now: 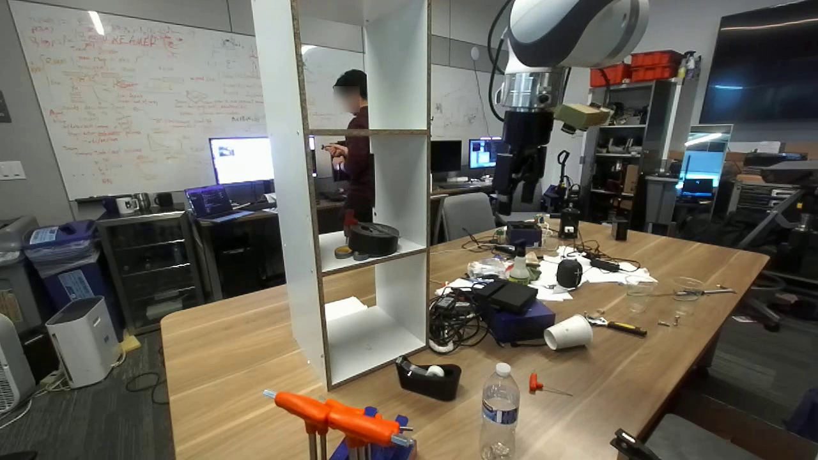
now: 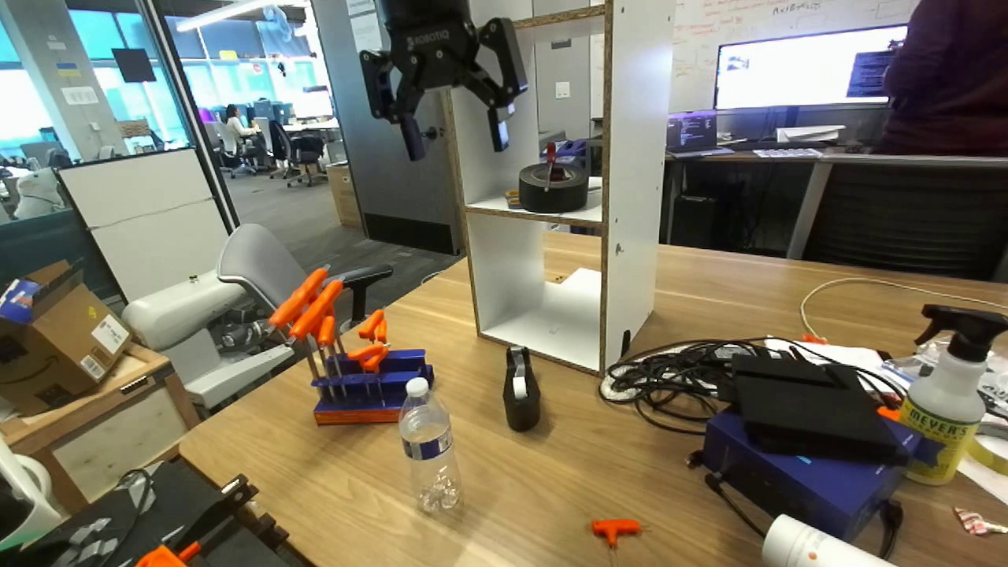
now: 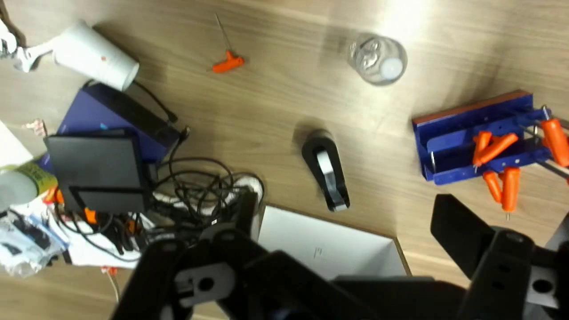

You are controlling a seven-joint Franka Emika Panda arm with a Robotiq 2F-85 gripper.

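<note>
My gripper (image 2: 456,142) hangs high above the table, open, with only empty air between its fingers. Looking down in the wrist view, a black tape dispenser (image 3: 326,170) with a white roll lies ahead of the fingertips, well below them. A clear water bottle (image 2: 430,449) stands upright on the table near the dispenser. An orange T-handle hex key (image 3: 228,63) lies loose on the wood. The blue holder (image 3: 469,138) carries several orange-handled hex keys. On the middle shelf of the white shelf unit (image 1: 345,344) sits a black tape roll (image 1: 373,239), apart from my gripper.
Beside the shelf unit are tangled black cables (image 1: 458,315) and a blue box (image 1: 521,322) with a black device on top. A white cup (image 1: 568,333) lies on its side. A spray bottle (image 2: 942,402) stands behind the box. Bare wood surrounds the dispenser.
</note>
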